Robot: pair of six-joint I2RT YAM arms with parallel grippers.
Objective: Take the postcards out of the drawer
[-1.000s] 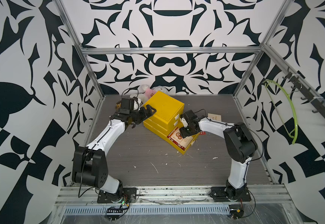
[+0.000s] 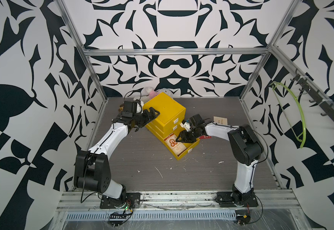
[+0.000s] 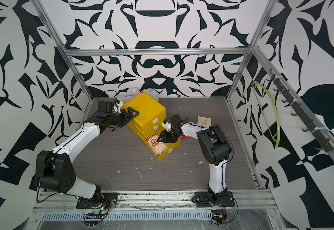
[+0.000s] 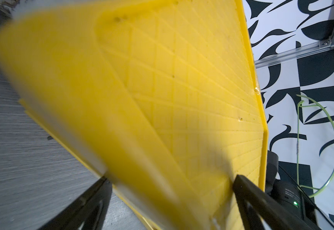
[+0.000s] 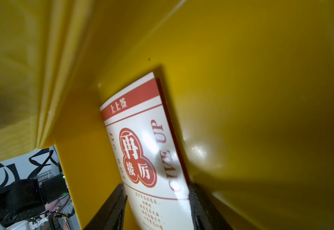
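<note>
Red-and-white postcards [image 5: 151,153] lie against one side wall inside the pulled-out bottom drawer [image 2: 193,147] of a yellow drawer box [image 2: 164,107]. In the right wrist view a second red edge shows under the top card. My right gripper reaches into that drawer with its fingers part open. Its fingertips straddle the card's width; whether they touch it I cannot tell. My left gripper is open across the upper left edge of the box, one finger on the outer side and the other over its top.
Plush toys [image 3: 133,94] crowd behind the box. A small beige card [image 2: 220,120] and a red item [image 2: 205,136] lie to the right, near my right arm. The table [image 2: 136,164] in front is mostly free.
The box and drawer have shifted slightly left. The postcards now sit further left and slanted in the drawer, and my right gripper has moved left and a little higher.
</note>
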